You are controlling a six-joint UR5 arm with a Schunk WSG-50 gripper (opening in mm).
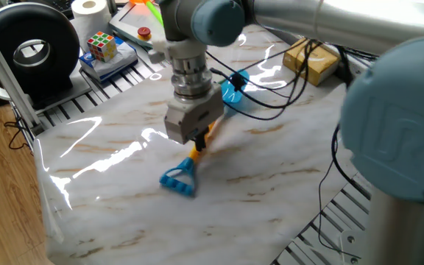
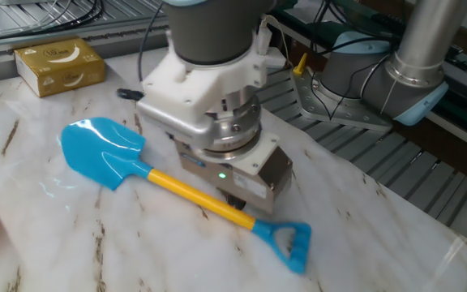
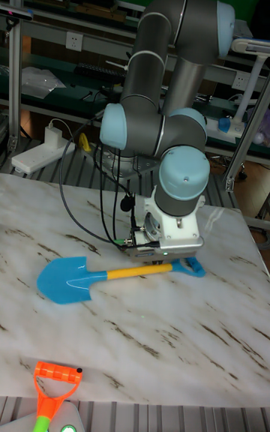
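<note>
A toy shovel lies across the marbled table, with a blue blade (image 2: 104, 152), a yellow shaft (image 2: 186, 193) and a blue D-shaped handle (image 2: 289, 245). My gripper (image 1: 200, 141) points down at the shaft near its handle end. Dark fingertips show close against the yellow part in exterior view 1. From exterior view 2, the gripper body stands over the shaft and mostly hides the fingers (image 2: 233, 201). How far apart the fingers are, and whether the shaft is between them, is not visible.
A gold box (image 2: 59, 66) sits at the table's edge beyond the blade. An orange-handled toy (image 3: 58, 376) lies off the opposite edge. A puzzle cube (image 1: 102, 46) rests on a box by the paper roll (image 1: 91, 16). Much of the marbled tabletop (image 1: 138, 213) is bare.
</note>
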